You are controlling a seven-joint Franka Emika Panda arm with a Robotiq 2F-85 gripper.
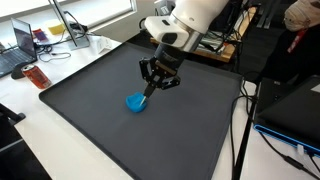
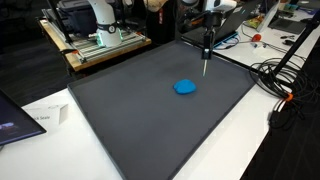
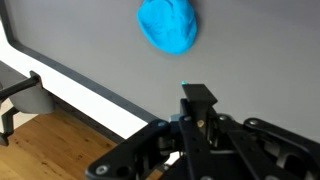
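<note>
A crumpled-looking blue piece [image 1: 135, 102], perhaps cloth, lies on the dark grey mat [image 2: 140, 105]; it also shows as a blue shape [image 3: 170, 25] at the top of the wrist view. My gripper [image 2: 207, 51] is above the mat, beside the blue piece and apart from it in exterior view 2. Its fingers are shut on a thin pale stick [image 2: 204, 68] that points downward. Looking from the wrist, the dark fingers [image 3: 198, 97] hide most of the stick, and a small cyan spot [image 3: 183, 83] shows near their tips. Whether the stick touches the mat, I cannot tell.
An orange-red can [image 1: 37, 76] stands off the mat's far left corner. Black cables [image 2: 285, 75] lie beside the mat in exterior view 2. Most of the mat is bare. A white cup-like object [image 1: 97, 45] sits near the back.
</note>
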